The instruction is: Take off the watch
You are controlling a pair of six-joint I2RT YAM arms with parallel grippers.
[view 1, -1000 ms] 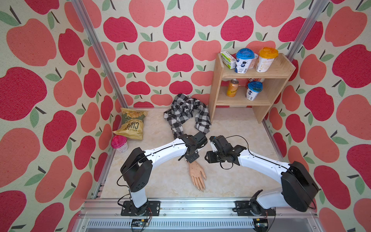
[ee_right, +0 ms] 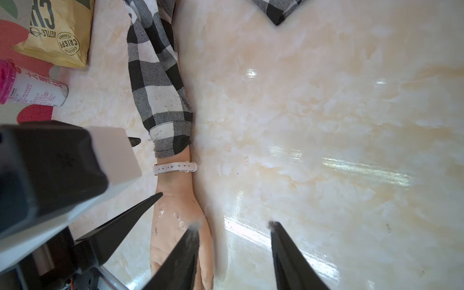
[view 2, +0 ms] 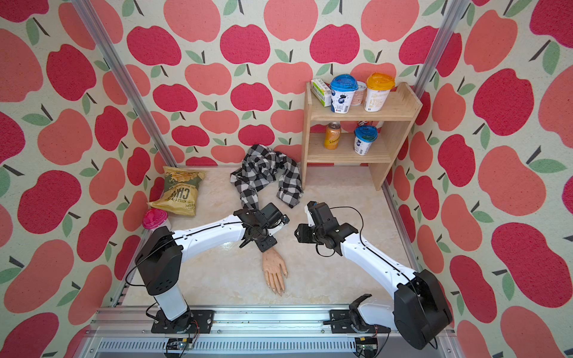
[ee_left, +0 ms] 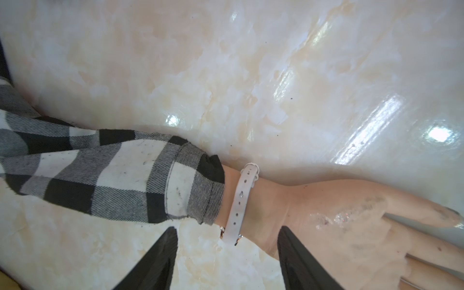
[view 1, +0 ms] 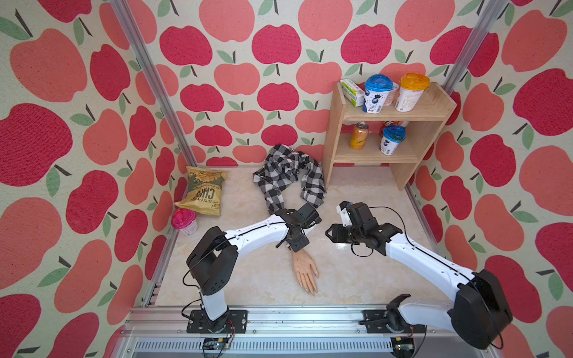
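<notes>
A white watch strap (ee_left: 238,207) with punched holes goes across the wrist of a model hand (ee_left: 333,212), just below a checked sleeve (ee_left: 145,178). One end of the strap forms a small loop at the far edge of the wrist; metal pieces show at the near edge. My left gripper hovers over the wrist, its fingers wide apart and the strap's near end showing between them, untouched. From the right wrist view, the strap (ee_right: 175,167) lies left of my right gripper, whose fingers are apart over bare table. The watch face does not show.
A chips bag (view 1: 203,191) and a pink-lidded cup (view 1: 184,220) stand at the left. A wooden shelf (view 1: 391,122) with cups and a can is at the back right. Bare table surrounds the hand, and my left arm sits close beside my right gripper.
My right arm has drawn away to the right, widening the space between the two grippers. My left gripper dipped slightly right and toward the back over the wrist. The hand and sleeve look unmoved.
</notes>
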